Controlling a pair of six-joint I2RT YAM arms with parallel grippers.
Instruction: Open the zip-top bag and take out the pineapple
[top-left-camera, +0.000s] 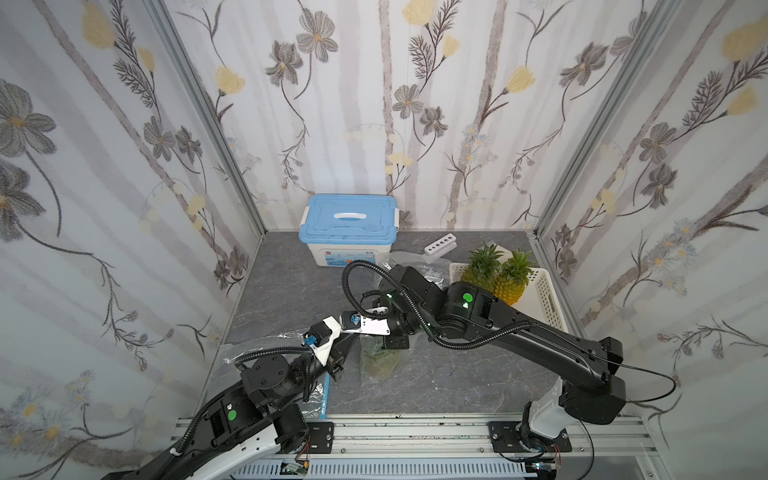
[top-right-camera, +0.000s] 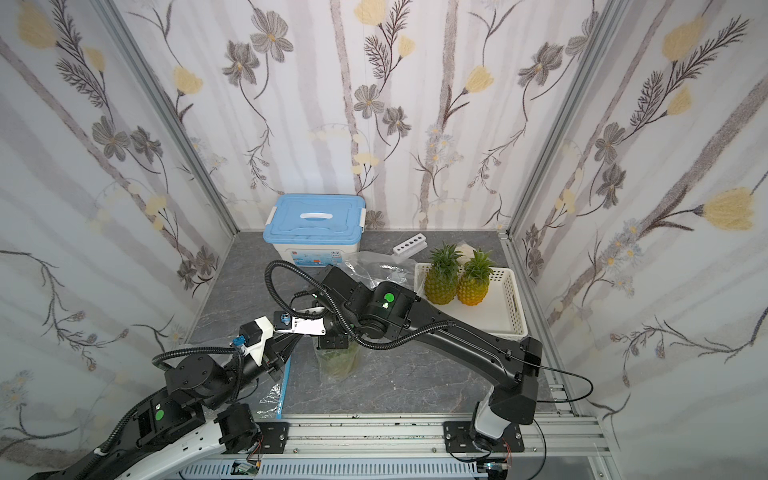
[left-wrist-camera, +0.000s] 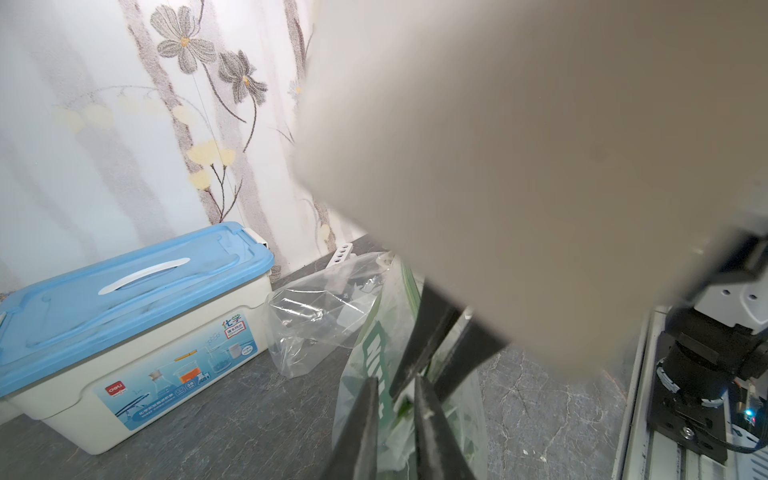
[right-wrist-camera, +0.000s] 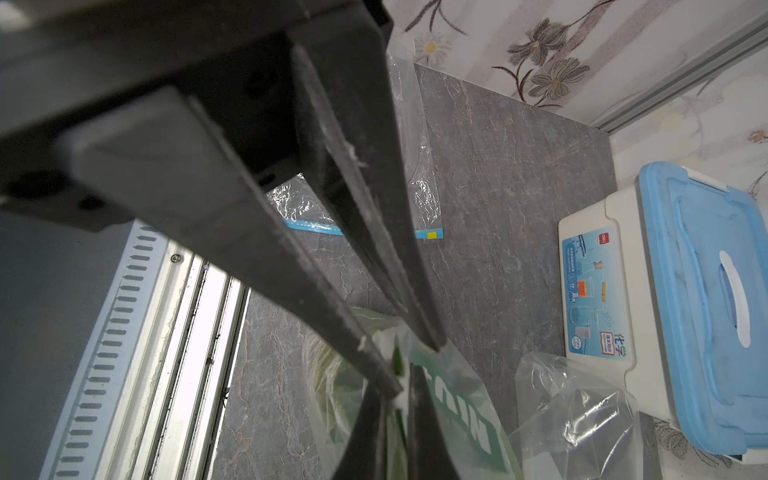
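Observation:
A translucent green-printed zip bag (right-wrist-camera: 464, 424) stands at the table's middle front, with something pale greenish inside (top-left-camera: 380, 364). Both grippers meet at its top, largely hidden by the arms in the top views. In the left wrist view the fingertips of my left gripper are at the bag's upper part; whether they hold it is unclear. My right gripper is shut, its fingertips at the bag's top edge, close to the left gripper's.
A blue-lidded box (top-left-camera: 348, 216) stands at the back left, beside a clear bag (left-wrist-camera: 320, 312) and a power strip (top-right-camera: 409, 244). Two pineapples (top-right-camera: 476, 280) sit in a white basket (top-right-camera: 504, 312) at right. An empty zip bag (right-wrist-camera: 360, 208) lies at front left.

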